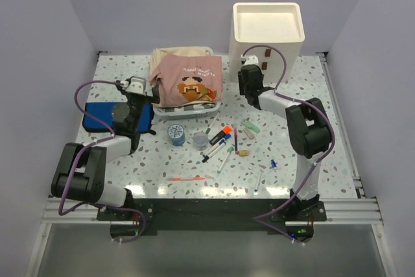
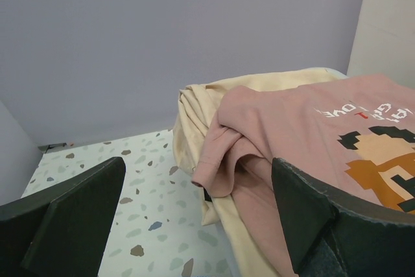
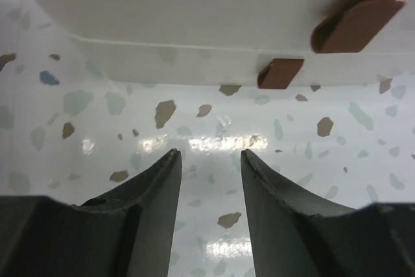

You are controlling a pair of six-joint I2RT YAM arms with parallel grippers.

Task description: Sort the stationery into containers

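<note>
Loose stationery lies in the middle of the table: a black-and-orange marker [image 1: 220, 135], several pens, a glue or green item [image 1: 251, 126], and an orange pen [image 1: 188, 178]. Two round containers, blue [image 1: 176, 135] and clear [image 1: 200, 141], stand beside them. My left gripper [image 1: 139, 90] is open above a blue mat [image 1: 97, 115], facing the folded pink cloth [image 2: 311, 128] in a clear bin [image 1: 181, 113]. My right gripper [image 1: 248, 73] is at the front of a white box [image 1: 266, 21], its fingers partly apart over bare table, nothing between them in the right wrist view.
Brown latch-like pieces [image 3: 280, 73] sit on the box's front. Free table lies at the right side and front left.
</note>
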